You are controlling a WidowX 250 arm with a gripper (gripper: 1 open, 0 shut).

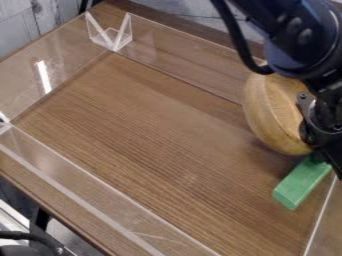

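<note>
My dark gripper [321,142] is at the right edge, low over a green block [301,185] that lies tilted on the wooden table. The block's upper end disappears under the gripper, whose fingertips are hard to make out. Behind the gripper, a round tan wooden bowl [267,115] is partly covered by the arm.
The wooden tabletop [134,130] is clear across the middle and left. Clear plastic side walls edge it, with a small clear bracket [110,32] at the back left. Black cables lie beyond the lower left corner.
</note>
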